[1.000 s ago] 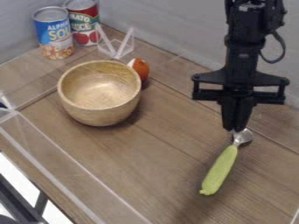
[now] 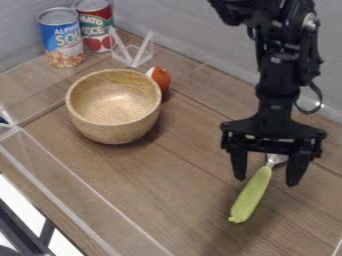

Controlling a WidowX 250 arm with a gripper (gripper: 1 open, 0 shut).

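Note:
My black gripper point(image 2: 271, 168) is low over the table at the right, fingers open, around the upper part of a utensil with a long pale-green handle point(image 2: 251, 196). The green part lies diagonally toward the front; its metal end point(image 2: 275, 158) is mostly hidden behind the gripper. I cannot tell whether the fingers touch it.
A tan bowl point(image 2: 114, 128) sits left of centre, with a red-orange round object point(image 2: 159, 76) behind it. Two cans, a blue one point(image 2: 63, 40) and a red one point(image 2: 95, 22), stand at the back left by the wall. The middle and front table are mostly clear.
My gripper has come down from above the utensil to around its upper part. The utensil and other objects look unmoved.

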